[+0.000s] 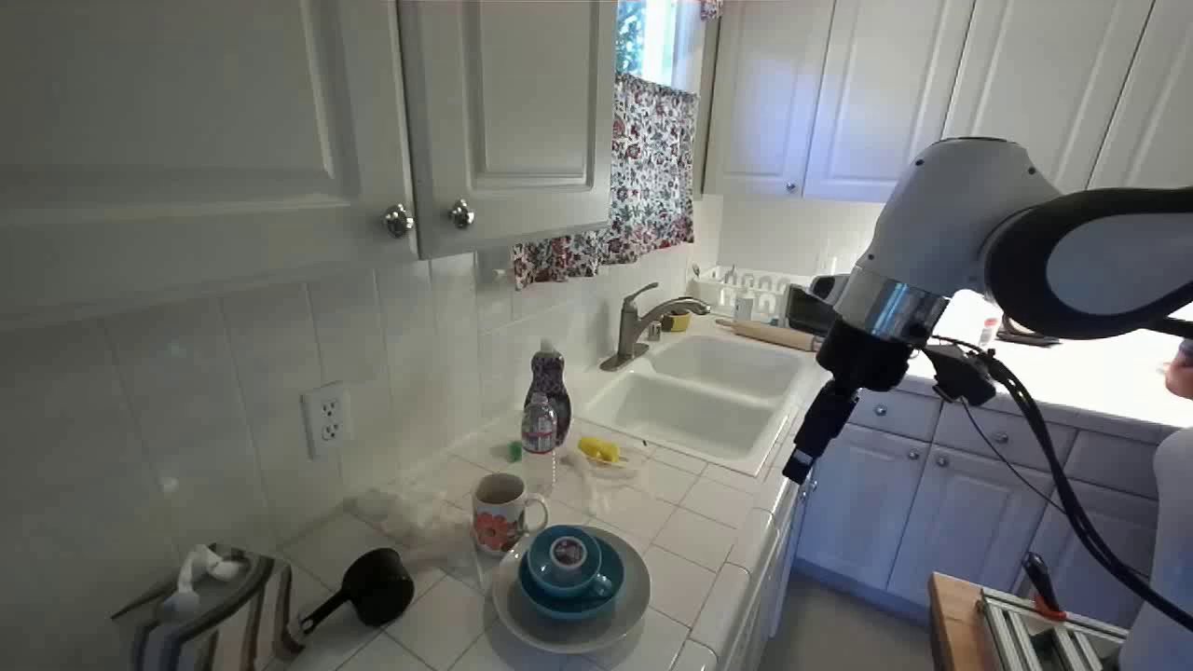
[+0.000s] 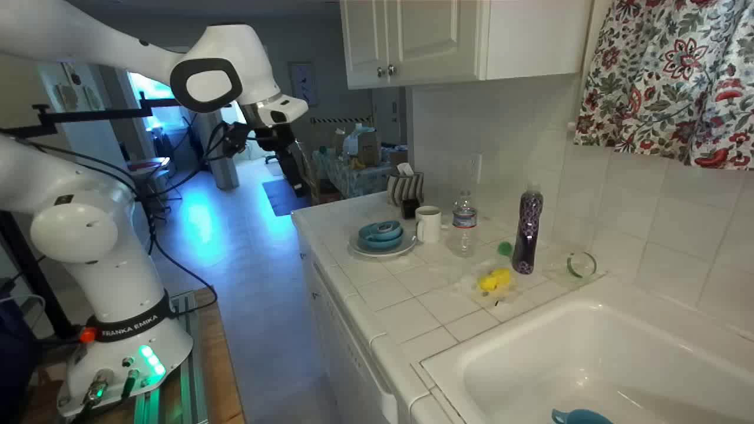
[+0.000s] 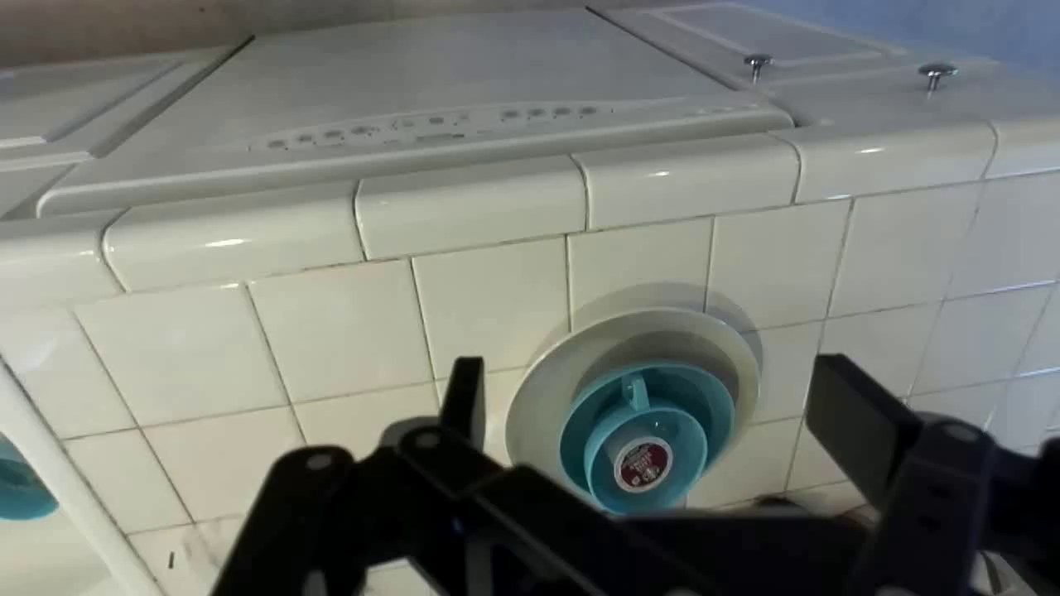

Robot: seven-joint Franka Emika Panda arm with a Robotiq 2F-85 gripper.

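Observation:
My gripper is open, its two dark fingers spread wide with nothing between them. In the first exterior view the gripper (image 1: 799, 468) hangs off the counter's front edge, on the sink side of the dishes. A pale plate (image 1: 516, 609) lies on the tiled counter, bearing a teal bowl (image 1: 612, 568) with a teal cup (image 1: 564, 559) inside it. From the wrist, the plate (image 3: 537, 417), bowl (image 3: 710, 392) and cup (image 3: 646, 462) appear beyond the fingers, well apart from them. A flowered white mug (image 1: 499, 516) stands beside the plate.
A clear bottle (image 2: 463, 229), a purple soap bottle (image 2: 527, 229) and a yellow item (image 2: 495, 279) stand or lie toward the sink (image 2: 452, 364). Something teal (image 2: 581, 417) rests in the basin. A black pot (image 1: 377, 587) sits left of the mug. Tiles before the sink are clear.

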